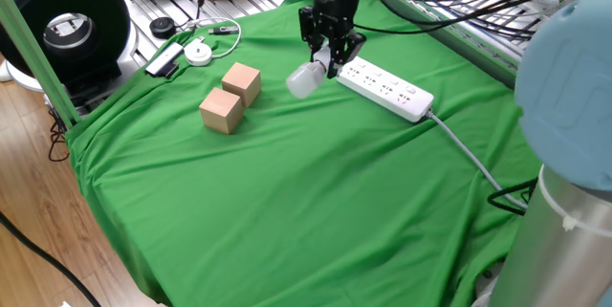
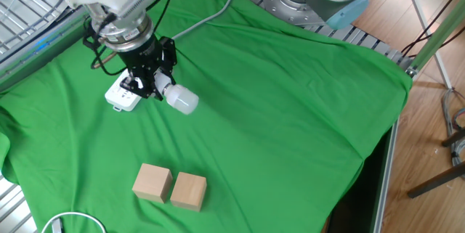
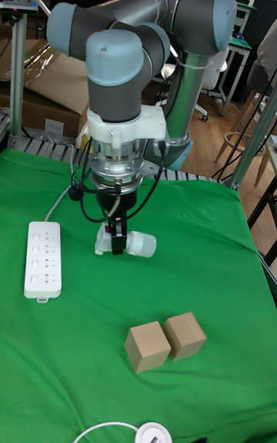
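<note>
A white bulb-shaped object with a frosted, rounded end (image 1: 305, 79) hangs in the black gripper (image 1: 333, 56), which is shut on its narrower part. In the second exterior view the same bulb (image 2: 182, 99) points away from the gripper (image 2: 158, 86), out over bare cloth. From the third exterior view the bulb (image 3: 141, 244) lies roughly level, its narrow end showing on the other side of the fingers (image 3: 118, 239). Two wooden blocks (image 1: 222, 111) (image 2: 189, 191) stand close together on the green cloth, apart from the gripper.
A white power strip (image 1: 387, 90) lies on the cloth behind the gripper, its grey cord running toward the arm's base. A round white charger (image 1: 198, 53) with a cable sits near the cloth's edge. Wide stretches of green cloth (image 1: 287, 202) are clear.
</note>
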